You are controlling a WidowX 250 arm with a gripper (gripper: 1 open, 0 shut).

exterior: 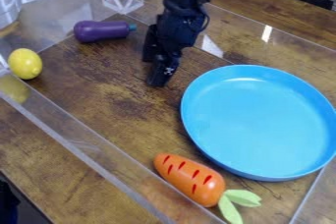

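Observation:
My black gripper [163,63] hangs low over the wooden table at the upper middle; its fingers are dark and blurred together, and I see no object clearly between them. To its left lies a purple eggplant [102,30]. A yellow lemon-like toy [26,64] sits at the left edge. A large blue plate [256,120] fills the right, apart from the gripper. An orange carrot with green leaves [194,180] lies at the bottom, below the plate's left side.
Clear walls [79,140] border the table area. The bare wood [112,100] in the middle left is free, as is the area behind the plate.

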